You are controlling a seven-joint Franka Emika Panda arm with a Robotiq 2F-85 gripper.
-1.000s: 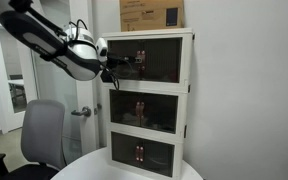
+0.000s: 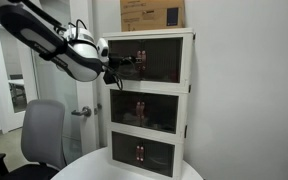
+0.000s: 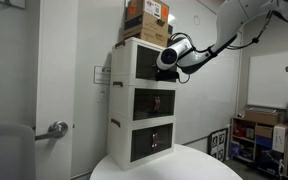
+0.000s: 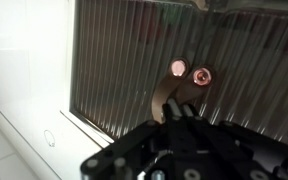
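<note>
A white cabinet (image 2: 191, 95) of three stacked units with dark ribbed doors stands on a round white table (image 2: 94, 168). Its top doors (image 2: 162, 60) look closed. My gripper is at the top unit, close against the door front, with its fingers shut. Just beyond the fingertips, in the wrist view, are brown leather pull tabs (image 4: 165, 92) with copper rivets (image 4: 201, 76). Their lower ends are hidden by the gripper, and whether a tab is pinched between the fingers cannot be made out. From the side, my gripper (image 3: 168, 74) reaches the cabinet's upper front.
Cardboard boxes (image 2: 152, 15) sit on top of the cabinet. A grey office chair (image 2: 44, 135) stands left of the table, near a door with a metal handle (image 2: 82, 112). Bare table (image 3: 194, 168) lies in front of the cabinet.
</note>
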